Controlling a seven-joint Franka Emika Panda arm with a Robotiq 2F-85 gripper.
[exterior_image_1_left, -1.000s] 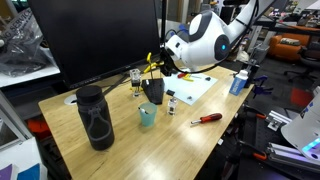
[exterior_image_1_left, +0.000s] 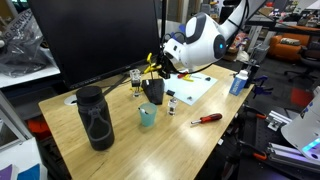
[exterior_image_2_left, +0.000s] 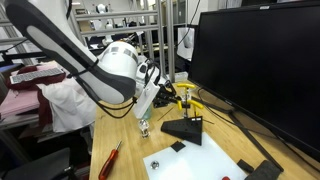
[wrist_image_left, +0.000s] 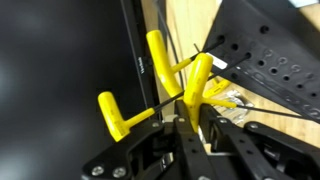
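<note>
Several yellow-handled tools with thin dark shafts stand at a black stand (exterior_image_2_left: 183, 128), close to the monitor. In the wrist view, my gripper is shut on one yellow handle (wrist_image_left: 197, 82), which runs up from between the fingers. Two other yellow handles, one upper (wrist_image_left: 160, 58) and one at left (wrist_image_left: 113, 117), are outside the fingers. The perforated black part of the stand (wrist_image_left: 275, 45) fills the upper right. From outside, the gripper (exterior_image_1_left: 168, 66) is small beside the yellow handles (exterior_image_1_left: 153, 62); whether the held tool is clear of the stand I cannot tell.
A large black monitor (exterior_image_2_left: 260, 75) stands right behind the tools. A teal cup (exterior_image_1_left: 147, 115), a black cylinder (exterior_image_1_left: 96, 118) and a red screwdriver (exterior_image_1_left: 206, 119) are on the table, with a white sheet (exterior_image_1_left: 205, 92) at the right. Front left is bare wood.
The white arm link has shifted slightly to the left over the last second. The gripper end stays close to the yellow handles, and the table objects have not moved.
</note>
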